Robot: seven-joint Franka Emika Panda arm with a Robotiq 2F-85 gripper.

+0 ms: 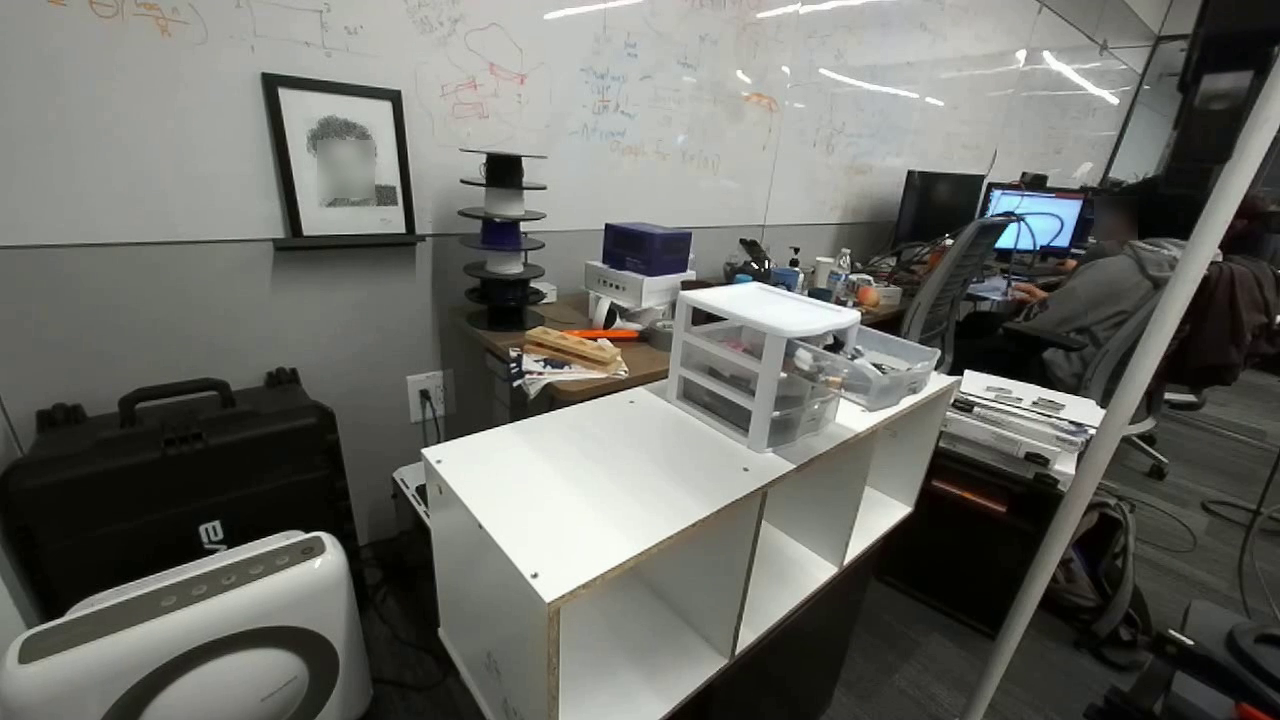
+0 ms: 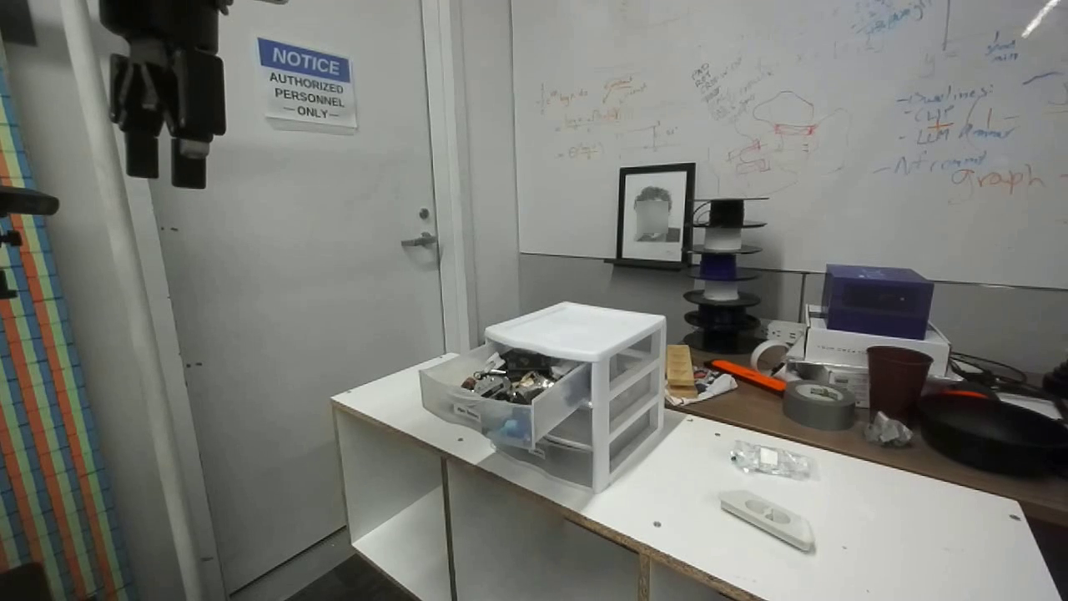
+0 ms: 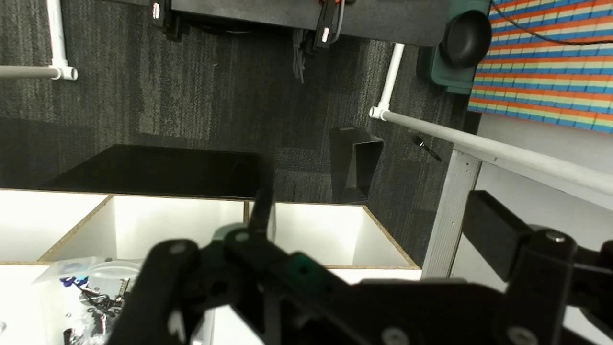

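In exterior view 2 my black gripper hangs high at the upper left, its two fingers apart and empty. It is well away from the white drawer unit, which stands on a white shelf. Pulled out from the unit is its clear upper drawer, filled with small mixed parts. From the wrist view, one of my fingers shows at the right, and the parts-filled drawer lies at the lower left. Exterior view 1 also shows the open drawer.
A white power strip and a clear plastic packet lie on the shelf beside the unit. Behind, a brown desk holds tape, a cup and a black pan. A white pole stands near the shelf.
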